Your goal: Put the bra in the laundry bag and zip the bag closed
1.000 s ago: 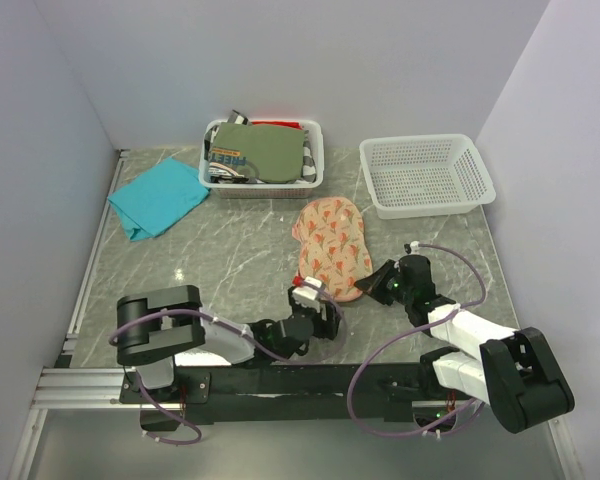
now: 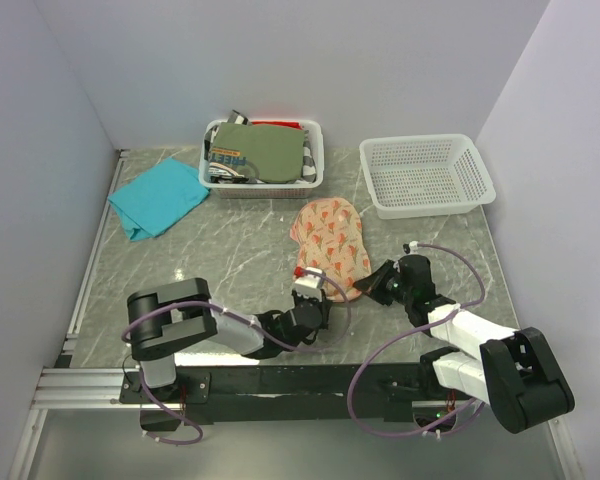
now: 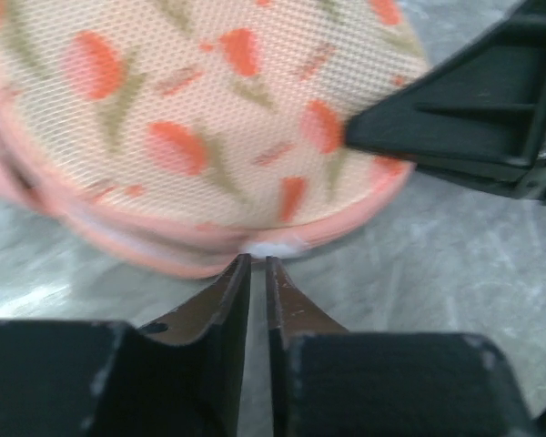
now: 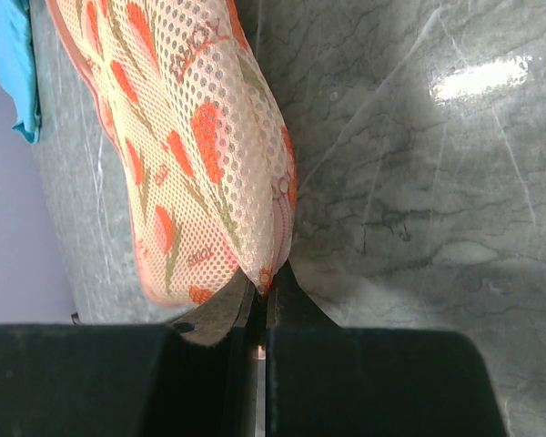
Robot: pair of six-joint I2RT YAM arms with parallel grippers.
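Observation:
The floral mesh laundry bag [image 2: 330, 240] lies flat on the marble table, pink-edged, with a tulip print. My right gripper is shut on its front right corner, the mesh bunched up between the fingertips. My left gripper is at the bag's near pink edge, fingertips close together by a small pale patch on the trim; whether anything is between them is unclear. The right gripper's dark fingers [image 3: 455, 118] show at the upper right of the left wrist view. I cannot make out a bra.
A white basket [image 2: 220, 190] of folded clothes stands at the back; an empty white basket [image 2: 425, 175] is at the back right. A turquoise cloth [image 2: 158, 195] lies at the left. The table's left middle [image 2: 220, 250] is clear.
My left gripper has moved slightly right and back along the bag's near edge, its wrist turning a little. The right arm looks unchanged.

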